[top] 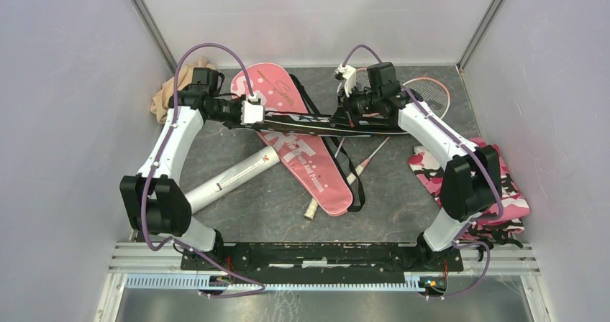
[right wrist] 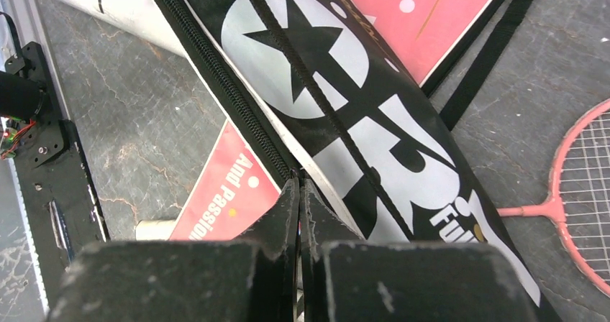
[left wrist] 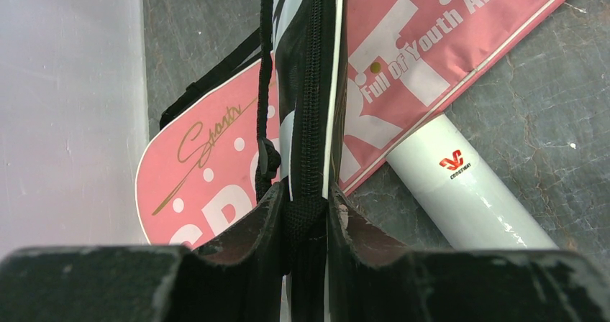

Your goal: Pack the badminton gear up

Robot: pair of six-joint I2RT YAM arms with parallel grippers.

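A black racket bag (top: 298,124) with white graphics stretches between my grippers, above a pink racket bag (top: 324,171) lying flat. My left gripper is shut on the black bag's left end, pinching its fabric in line with the zipper (left wrist: 311,92). At the zipper line farther along the same bag, the tips of my right gripper are shut together. Nothing clear shows between them; a zipper pull there cannot be made out. Two rackets lie on the floor, one with a pinkish head (top: 430,95); the black bag and right arm partly cover them.
A white shuttlecock tube (top: 230,177) lies at the left, its end by the pink bag. Pink, black and white patterned cloth (top: 507,192) is at the right, and beige cloth (top: 164,103) at the back left. Walls close in both sides. Bare floor (top: 280,218) shows in front.
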